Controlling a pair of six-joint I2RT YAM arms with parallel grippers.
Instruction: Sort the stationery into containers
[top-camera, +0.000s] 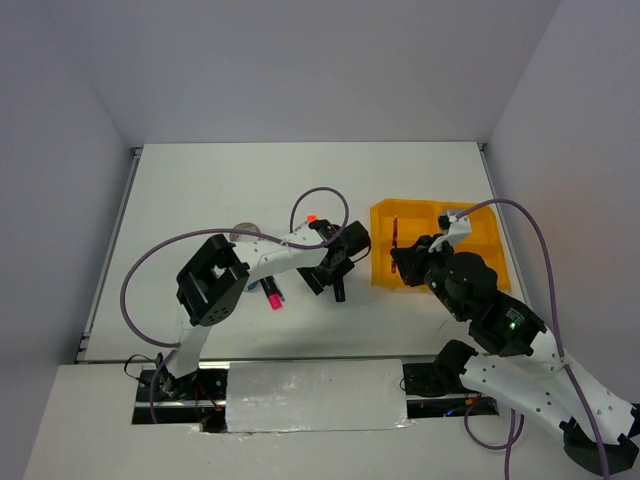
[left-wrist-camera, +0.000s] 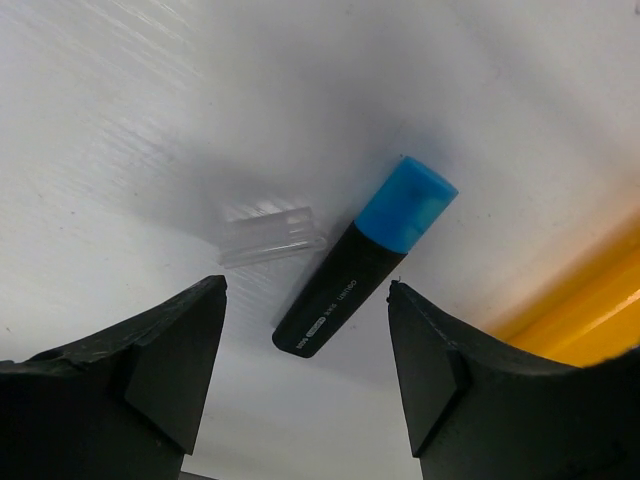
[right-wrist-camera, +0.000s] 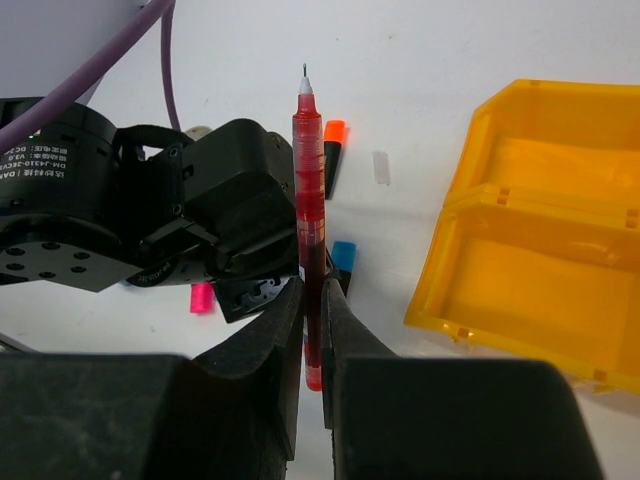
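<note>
My left gripper is open above a black highlighter with blue cap (left-wrist-camera: 365, 256) and a small clear plastic piece (left-wrist-camera: 270, 236). My right gripper is shut on a red pen (right-wrist-camera: 309, 180), held upright in the right wrist view, beside the yellow compartment container (right-wrist-camera: 525, 285). An orange-capped black marker (right-wrist-camera: 334, 139) lies behind the left arm. A pink-capped marker (top-camera: 274, 299) lies left of the left gripper in the top view, among other items partly hidden by that arm.
The white table (top-camera: 200, 170) is clear at the back and front. The left arm covers part of the items at the middle left. The yellow container takes up the right side, with the right arm over its front right.
</note>
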